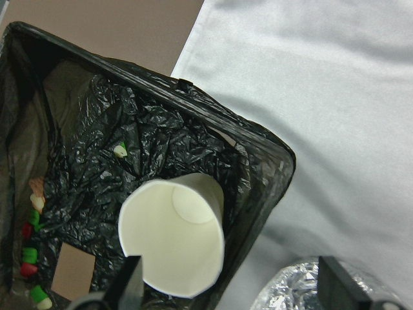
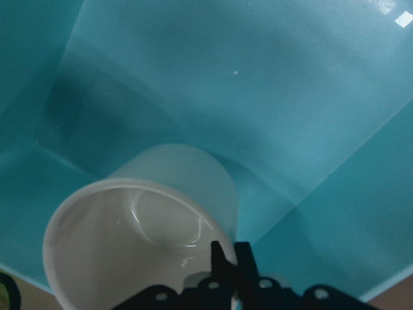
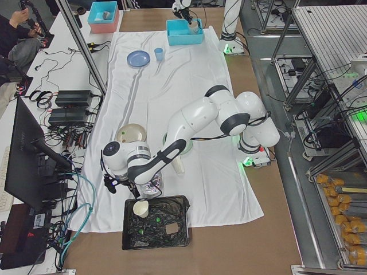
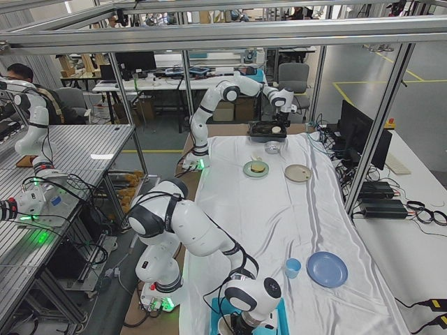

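A white cup [image 1: 171,236] stands upright in the black-lined bin [image 3: 155,240]. Above the bin's edge my left gripper stands open, its fingertips wide apart, with a crumpled foil item [image 1: 290,287] beside the bin below it. My right gripper is shut on the rim of a pale cup [image 2: 110,245], which is tilted inside the blue bin [image 2: 322,97]. In the camera right view the right gripper is partly hidden by its arm.
A beige plate [image 4: 298,173], a green plate [image 4: 255,174] with something yellow on it, a blue plate [image 4: 326,269] and a blue cup [image 4: 292,269] stand on the white cloth. The cloth's middle is clear.
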